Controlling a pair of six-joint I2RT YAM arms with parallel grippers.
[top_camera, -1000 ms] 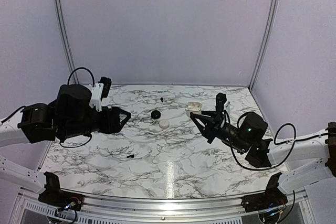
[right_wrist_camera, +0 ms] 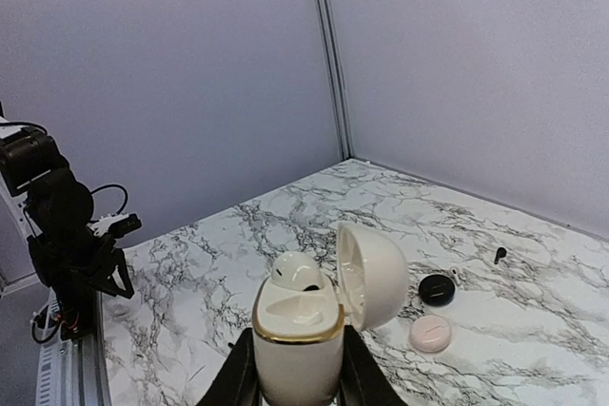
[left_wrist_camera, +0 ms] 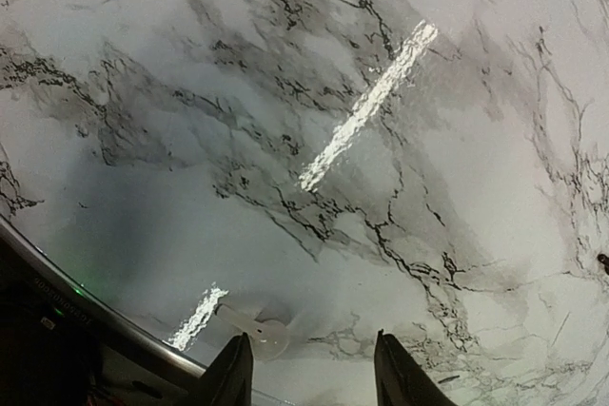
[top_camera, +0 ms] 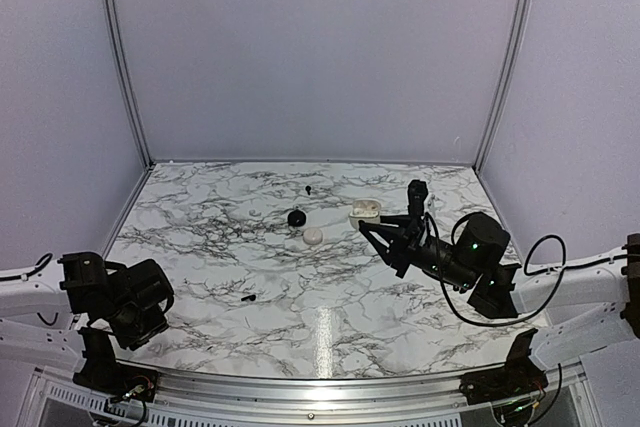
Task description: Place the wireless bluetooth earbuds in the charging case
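Note:
The white charging case, lid open, is held upright in my right gripper, shut on it; a white piece shows in its top. My left gripper is low at the table's front-left corner, open, pointing down. In the left wrist view a small translucent white earbud-like piece lies by the metal edge, just beyond the fingertips of my left gripper.
A black round object, a pale pink disc and small dark pieces lie on the marble table. The table's middle is mostly clear; a metal rail runs along the front.
My left arm has swung from mid-air near the centre down to the front-left corner. The right gripper with the case has barely moved.

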